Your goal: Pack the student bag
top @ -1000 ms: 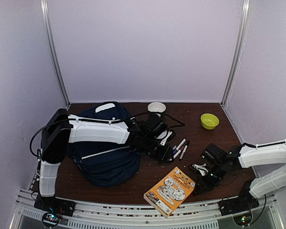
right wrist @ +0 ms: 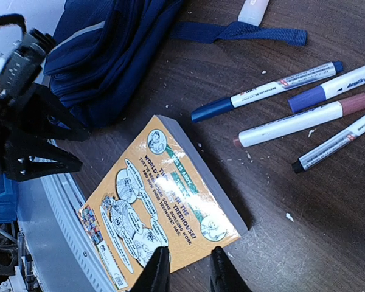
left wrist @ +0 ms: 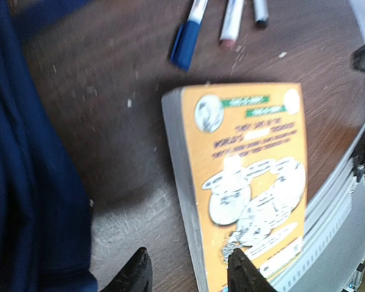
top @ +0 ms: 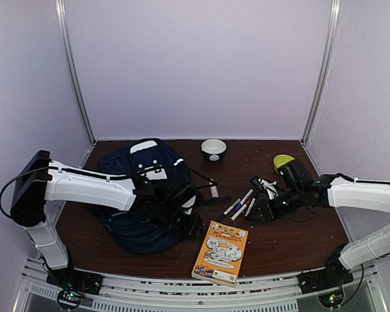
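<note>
The orange book [top: 220,252] lies flat at the table's front centre, cover up. A navy backpack [top: 133,231] fills the table's left side. My left gripper [top: 188,227] hangs between bag and book; its fingertips [left wrist: 134,267] show part open, nothing between them, over the book's left edge. My right gripper [top: 260,211] is above the markers' right end; in the right wrist view its fingertips [right wrist: 161,267] stand apart, empty, beyond the book's edge. Several markers [right wrist: 286,125] lie on the wood behind the book.
A white bowl [top: 214,146] stands at the back centre, a yellow-green bowl [top: 282,158] at the back right, partly behind the right arm. A strap [right wrist: 255,33] lies beside the bag. Bare table shows around the book.
The left gripper has moved leftward and toward the front. The right gripper has moved back and left, away from the front. The book has turned more upright in the top view.
</note>
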